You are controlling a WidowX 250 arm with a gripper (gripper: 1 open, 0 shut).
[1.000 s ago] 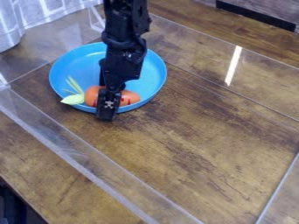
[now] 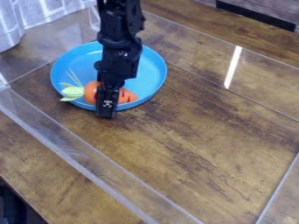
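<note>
My black gripper (image 2: 107, 98) reaches down from the top into the front of a blue round plate (image 2: 149, 66), shut on an orange carrot (image 2: 93, 92). The carrot lies at the plate's front, partly hidden behind the fingers, its orange showing on both sides of them. A pale green and white piece (image 2: 73, 92), with thin leaf-like strands, is at the carrot's left end, near the plate's rim.
The wooden table (image 2: 187, 157) is clear to the right and front. A transparent strip runs along the left, a pale cloth-like item (image 2: 12, 17) is at the top left, and a dark edge lies at the top right.
The gripper has shifted slightly left over the last second. The carrot's green end has moved a little upward in the view.
</note>
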